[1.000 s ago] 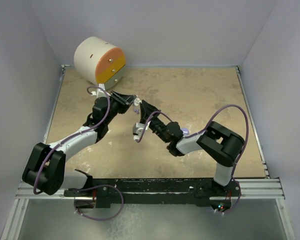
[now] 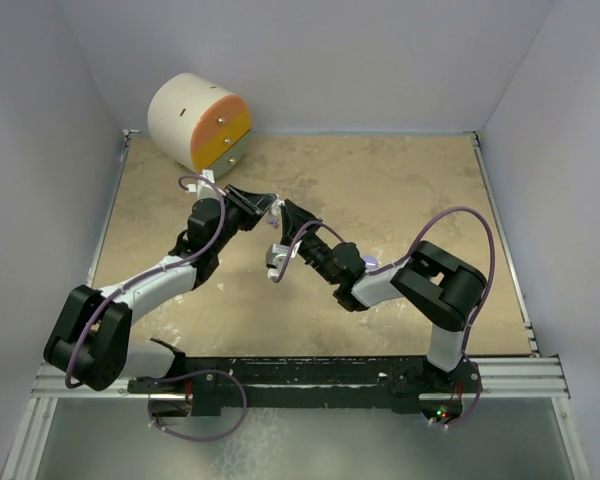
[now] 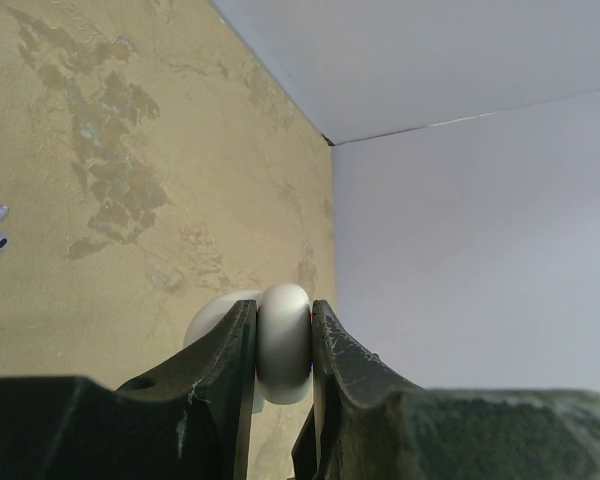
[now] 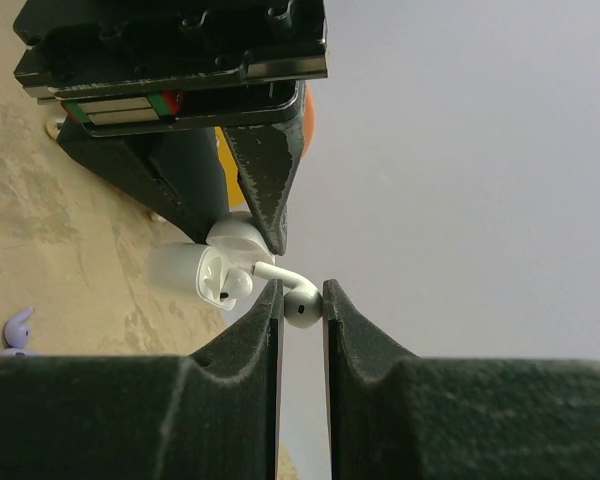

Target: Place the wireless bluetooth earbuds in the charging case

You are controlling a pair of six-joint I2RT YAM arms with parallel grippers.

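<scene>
In the middle of the top view my left gripper (image 2: 265, 203) and right gripper (image 2: 287, 208) meet close together. The left one is shut on the white charging case, whose open body (image 4: 180, 268) and lid (image 4: 238, 236) show in the right wrist view, with a white earbud (image 4: 235, 284) seated at its opening. My right gripper is shut on another white earbud (image 4: 280, 276), held by its rounded head with the stem pointing left toward the case, just beside it. Whether stem and case touch I cannot tell.
A striped drum-shaped cabinet (image 2: 198, 120) stands at the back left. Small lilac pieces (image 4: 17, 330) lie on the table below the grippers, and another lilac object (image 2: 371, 262) is behind the right arm. The back right of the table (image 2: 410, 180) is clear.
Both grippers have shifted very slightly in the top view, the left one a little to the right and down. Their holds look unchanged.
</scene>
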